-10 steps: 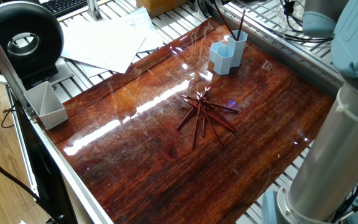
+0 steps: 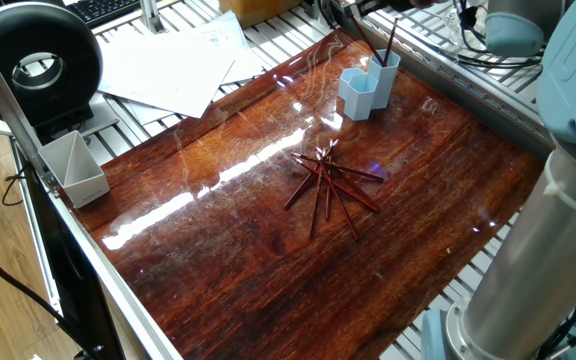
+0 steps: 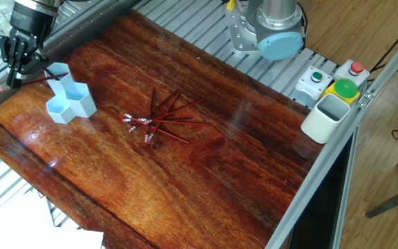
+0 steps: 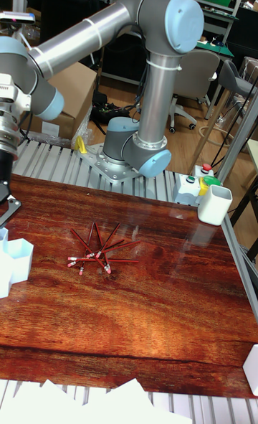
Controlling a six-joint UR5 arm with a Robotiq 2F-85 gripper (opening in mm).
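A light-blue holder of joined hexagonal cups (image 3: 62,111) stands near the table's edge, with two dark red pencils (image 2: 389,40) leaning out of its rear cup in exterior view 1. My gripper (image 3: 14,81) points down beside that cup in exterior view 2, its fingertips close to the outer end of a leaning pencil. Whether they touch it, or how far apart they are, is too small to tell. Several more red pencils (image 2: 330,190) lie crossed in a loose pile mid-table, their pale ends bunched together. Exterior view 3 catches only part of the gripper at its left edge.
A white square cup (image 3: 325,119) stands at one table edge near the button boxes (image 3: 344,88). Papers (image 2: 173,65) lie beyond the far edge. A metal rail (image 3: 81,41) runs behind the holder. Much of the wooden table (image 3: 185,187) is bare.
The upper end of the left leaning pencil has dropped slightly in exterior view 1. Dark parts of the arm have come a little into the top edge. The pile looks unchanged.
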